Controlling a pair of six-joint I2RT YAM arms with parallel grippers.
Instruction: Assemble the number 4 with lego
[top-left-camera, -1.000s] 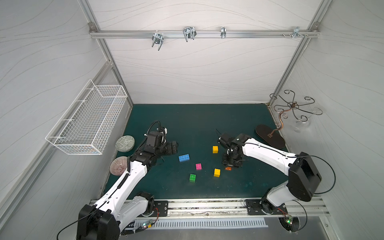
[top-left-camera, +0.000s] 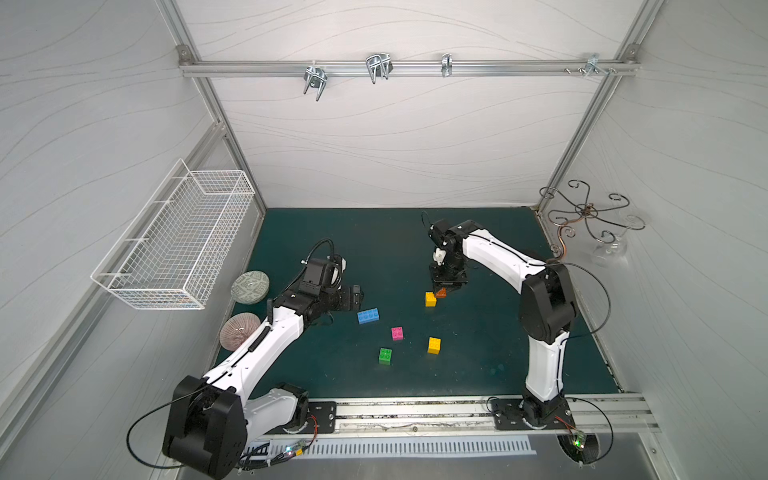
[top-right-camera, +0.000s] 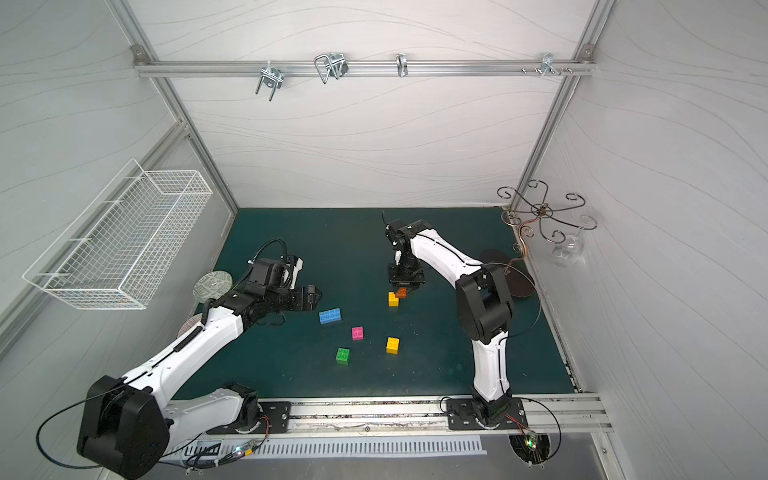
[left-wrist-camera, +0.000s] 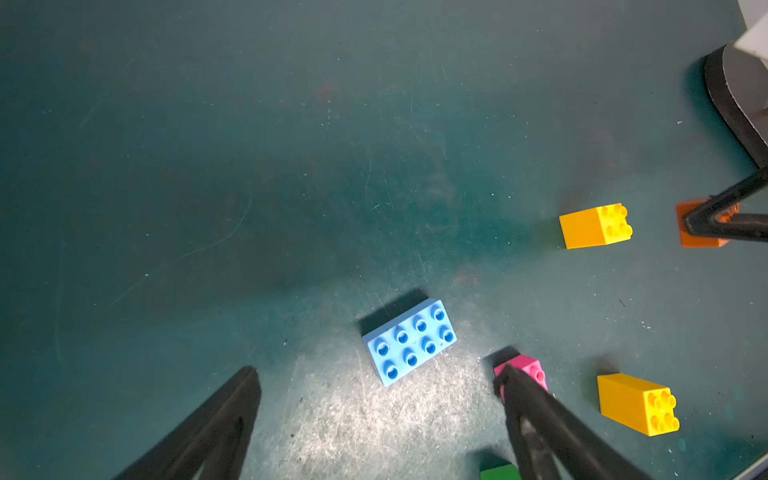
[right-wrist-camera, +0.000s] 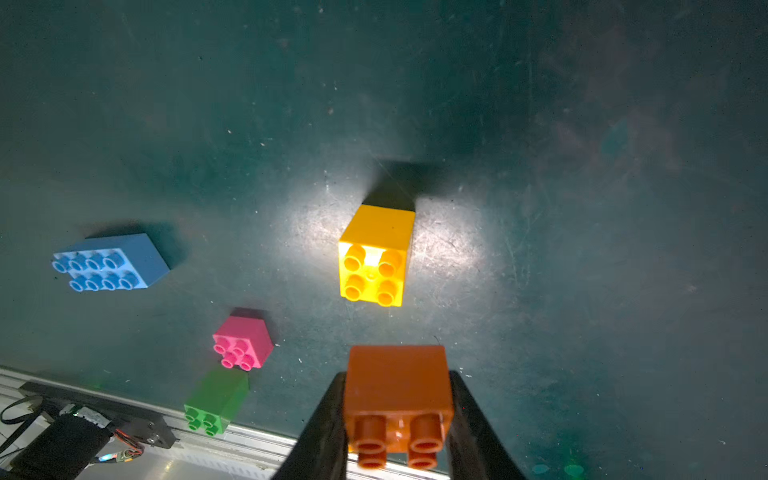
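Note:
My right gripper is shut on an orange brick (right-wrist-camera: 398, 380), its studs facing the bottom of the right wrist view. Close by on the mat stands a yellow brick (right-wrist-camera: 370, 260), apart from the orange one. A second yellow brick (left-wrist-camera: 636, 404) lies nearer the front edge. My left gripper is open and empty, its fingers (left-wrist-camera: 220, 424) wide apart above the mat, left of the long blue brick (top-left-camera: 368, 316). Right and in front of the blue brick are a pink brick (top-left-camera: 397, 333) and a green brick (top-left-camera: 385, 356), all loose.
Two round dishes, a grey one (top-left-camera: 250, 287) and a pinkish one (top-left-camera: 239, 331), lie at the left edge. A white wire basket (top-left-camera: 184, 240) hangs on the left wall. The back of the green mat (top-left-camera: 352, 228) is bare except for the dark-based metal stand at the right.
My right arm has carried the orange brick away from the front edge and slightly left, up beside the rear yellow brick. The left gripper has drifted a little to the right. Loose bricks stayed put.

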